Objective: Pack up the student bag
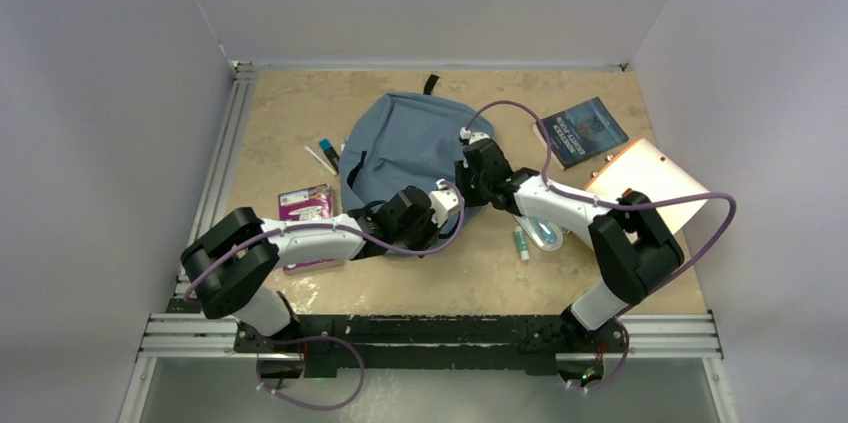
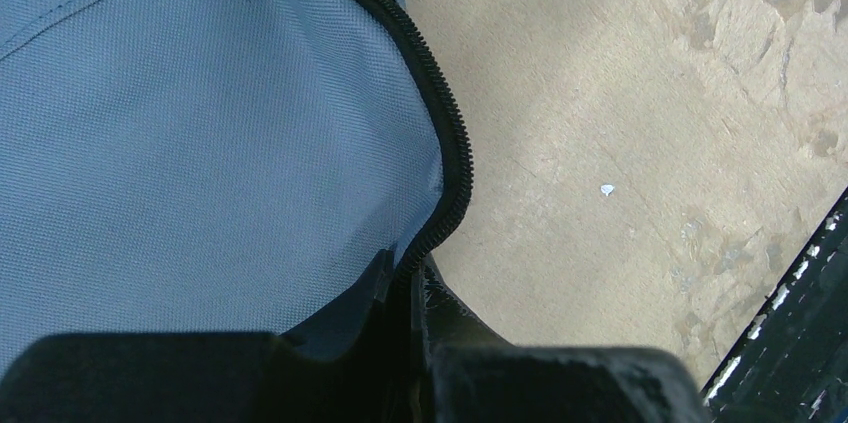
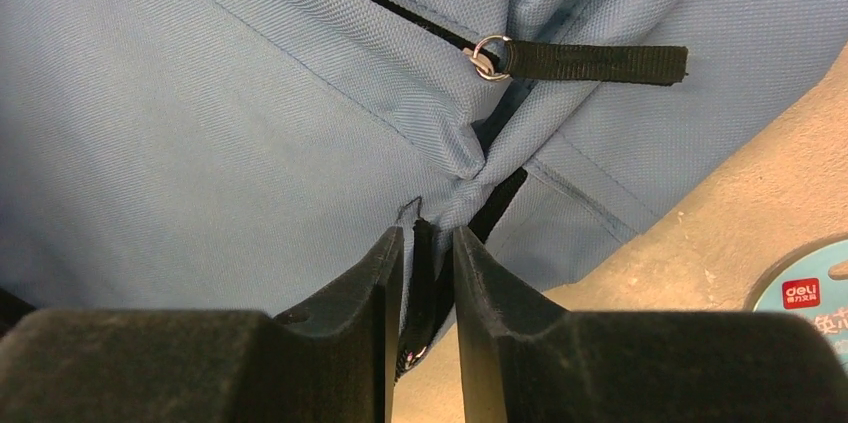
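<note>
A blue-grey bag (image 1: 410,133) lies in the middle of the table. Low on it, my left gripper is shut on the fabric and black zipper (image 2: 450,143) at the bag's edge. In the right wrist view my right gripper is part open over the bag, a black zipper pull (image 3: 420,283) showing between its fingers; whether it touches the pull I cannot tell. Above that lies another zipper pull on a metal ring (image 3: 590,61).
A book (image 1: 580,130) and white board (image 1: 650,183) lie right; a small tube (image 1: 521,243) and clear item (image 1: 545,233) lie below the right arm. A pink pack (image 1: 300,203) and pens (image 1: 330,153) are left. The table's front middle is mostly clear.
</note>
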